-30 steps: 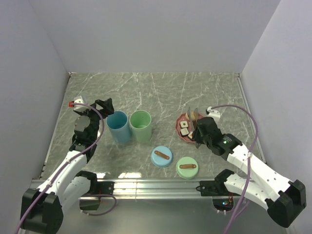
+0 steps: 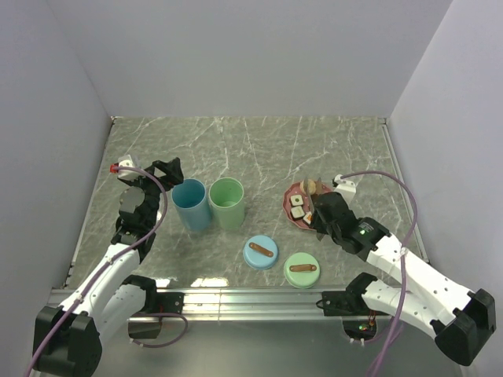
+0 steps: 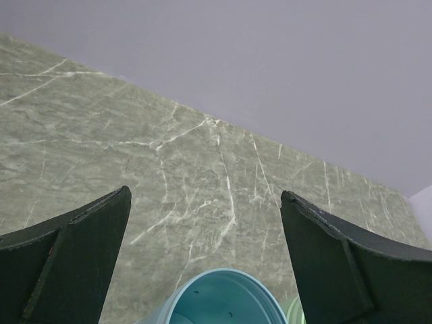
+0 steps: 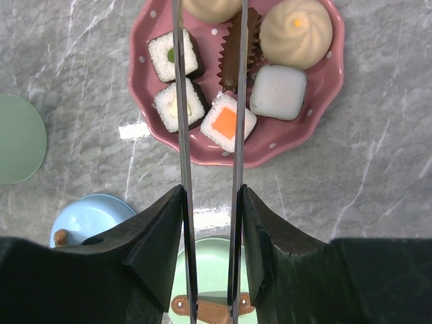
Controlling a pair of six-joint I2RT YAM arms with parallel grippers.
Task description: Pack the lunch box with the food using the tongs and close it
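Note:
A pink scalloped plate [image 4: 140, 91] holds several foods: pale buns [image 4: 297, 34], sushi pieces [image 4: 181, 106], a white block [image 4: 279, 92] and a brown ridged strip [image 4: 233, 57]. My right gripper [image 2: 313, 181] reaches over it with two long metal blades [image 4: 187, 175]. The blades stand apart; their tips run out of the right wrist view at the top, beside a bun. I see nothing clearly clamped between them. On the left, my left gripper is open and empty, behind the tall blue container [image 2: 192, 206]. Beside that stands the green container [image 2: 227, 204]; both are open-topped.
A blue lid [image 2: 259, 263] and a green lid [image 2: 302, 278], each with a brown handle, lie near the front edge. The marble table [image 2: 251, 145] is bare at the back. Walls close in both sides.
My right gripper has shifted slightly, still over the plate. The left arm, containers and lids have not moved.

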